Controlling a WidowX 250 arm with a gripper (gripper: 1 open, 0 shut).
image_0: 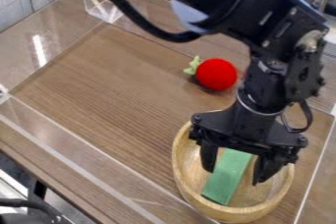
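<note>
My black gripper (237,144) is open over a tan round bowl (197,184) at the lower right, its fingers spread to either side of a green block (226,177) that lies in the bowl. A red tomato-like object (218,75) with a green top lies on the wooden table behind the gripper, partly beside the arm.
The wooden table (98,105) is clear across its middle and left. A pale wall and a small white object (102,2) are at the upper left. Dark cables cross the top and lower left corner.
</note>
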